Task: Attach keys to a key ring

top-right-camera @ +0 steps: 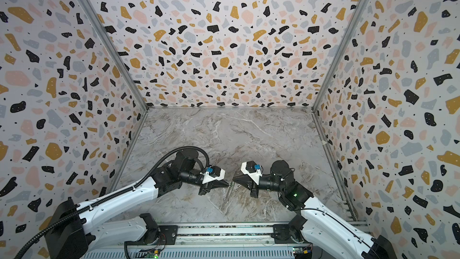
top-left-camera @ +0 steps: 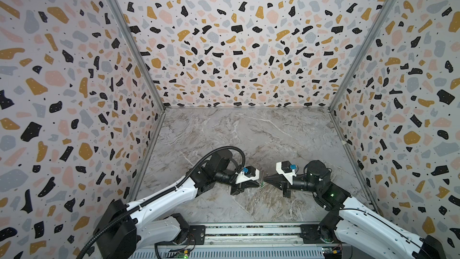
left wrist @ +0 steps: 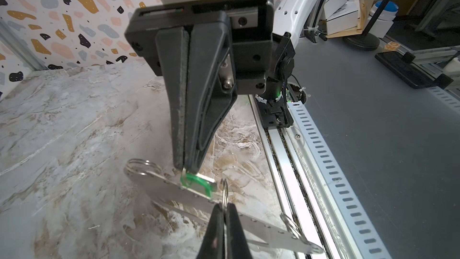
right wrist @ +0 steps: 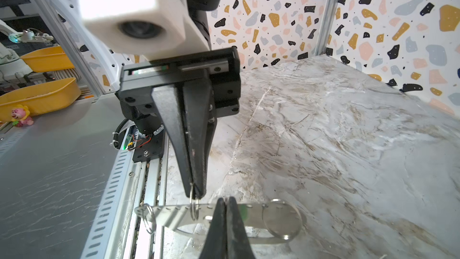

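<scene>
A flat metal bar with wire rings at its ends point(left wrist: 273, 232) spans the gap between my grippers in both wrist views. My left gripper is shut, with a thin wire ring point(right wrist: 194, 206) at its fingertips; in the right wrist view this ring appears around the bar. Facing it, my right gripper is shut on a small green-headed key point(left wrist: 197, 182), beside the bar. In the right wrist view, my right gripper's fingers point(right wrist: 232, 220) hide most of the green. Whether key and ring touch cannot be told.
The marble-patterned table point(top-left-camera: 249, 129) is clear behind and around the arms. Terrazzo-patterned walls point(top-left-camera: 239, 43) enclose the back and sides. A metal rail point(top-left-camera: 254, 227) runs along the front edge.
</scene>
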